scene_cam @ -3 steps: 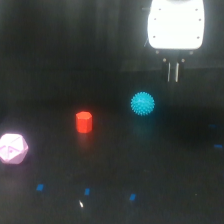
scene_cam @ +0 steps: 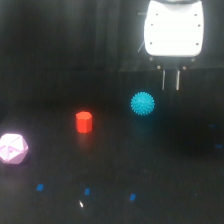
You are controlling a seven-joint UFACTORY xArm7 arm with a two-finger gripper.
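Note:
At the top right, my white gripper (scene_cam: 171, 80) points downward, its two thin fingers spread and nothing between them. A blue ball with a bumpy surface (scene_cam: 142, 103) lies below and to the left of the fingertips, apart from them. Left of the ball stands a small red block (scene_cam: 84, 122) with what looks like a six-sided shape. Near the left edge rests a pale pink, many-faced solid (scene_cam: 13, 148).
Small blue marks dot the black surface (scene_cam: 110, 165), several of them toward the front and right. A tiny white speck lies at the lower left. The front and right of the surface are otherwise clear.
The gripper has come slightly lower and a little left, and its fingers stand farther apart than before. The ball, the red block and the pink solid have not moved.

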